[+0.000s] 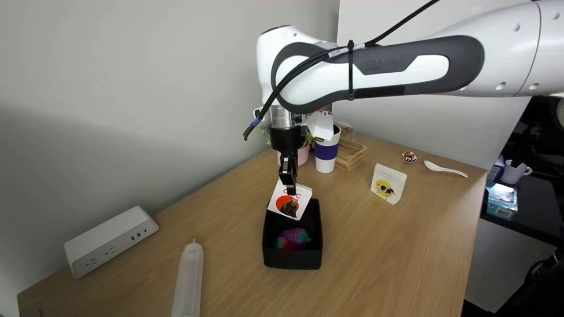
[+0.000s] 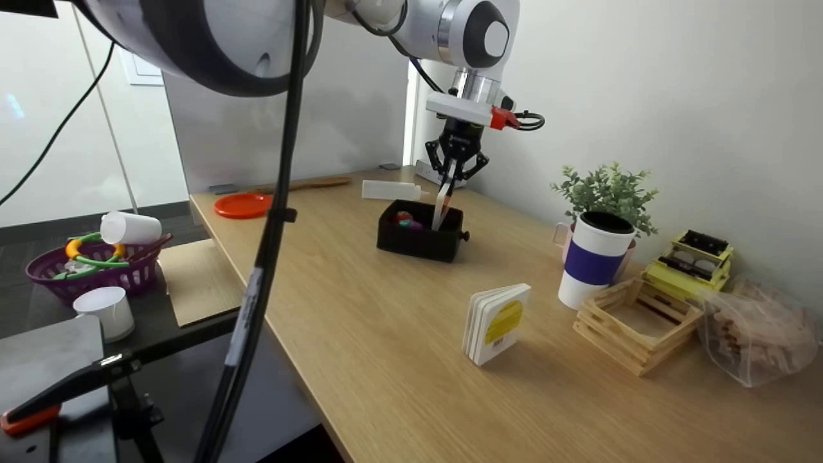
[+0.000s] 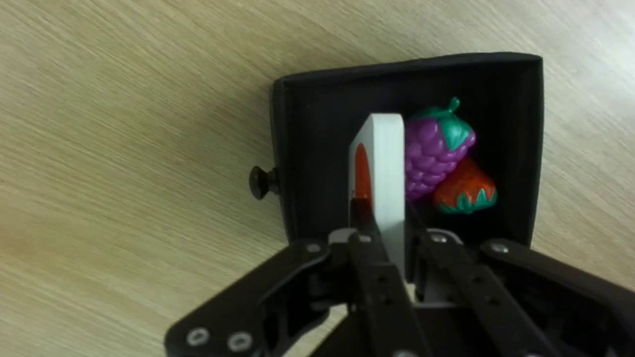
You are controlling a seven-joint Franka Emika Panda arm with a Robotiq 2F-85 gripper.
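Note:
My gripper is shut on a small white board book [image 3: 388,157], pinching it by its upper part. The book's cover, with a bear on an orange disc, faces exterior view 1. Below it is an open black box [image 1: 292,260]; the book [image 1: 291,200] stands tilted over the box's back part, and in exterior view 2 its lower end [image 2: 440,216] reaches to the box opening. Whether it touches the bottom cannot be told. A purple toy grape bunch [image 3: 429,155] and a red toy strawberry [image 3: 467,187] lie in the box, to the book's right in the wrist view.
Another board book [image 2: 496,324], with a yellow patch, stands upright on the table. A cup [image 2: 594,261], a potted plant [image 2: 605,197] and a wooden crate [image 2: 638,328] stand near the wall. A clear bottle [image 1: 188,280] lies left of the box. Table around the box is clear.

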